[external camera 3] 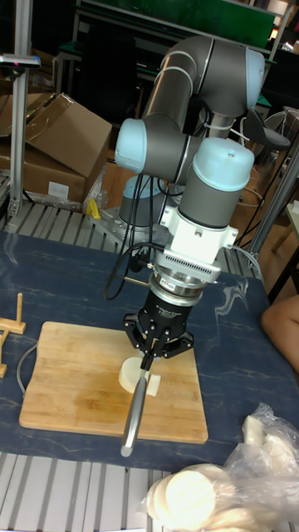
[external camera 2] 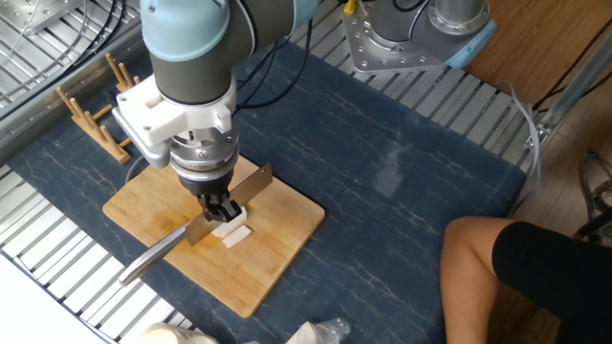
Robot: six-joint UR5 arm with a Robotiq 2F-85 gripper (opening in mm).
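A knife with a broad blade and a metal handle (external camera 2: pixel 153 256) is held low over the wooden cutting board (external camera 2: pixel 277 253). My gripper (external camera 2: pixel 221 209) is shut on the knife's blade, near its upper edge. Right beside the blade on the board lies a round, pale piece of food (external camera 3: pixel 130 373), partly hidden by the knife and fingers. A thin slice (external camera 2: pixel 237 236) rests next to it, on the side toward the board's right edge. Whether the blade touches the board or the food cannot be told.
A wooden peg rack (external camera 2: pixel 100 134) stands behind the board's left corner. Plastic bags with more pale round pieces (external camera 3: pixel 188 499) lie at the front right. A person's leg (external camera 2: pixel 469 277) rests at the table's right; the dark mat (external camera 2: pixel 382 191) between it and the board is clear.
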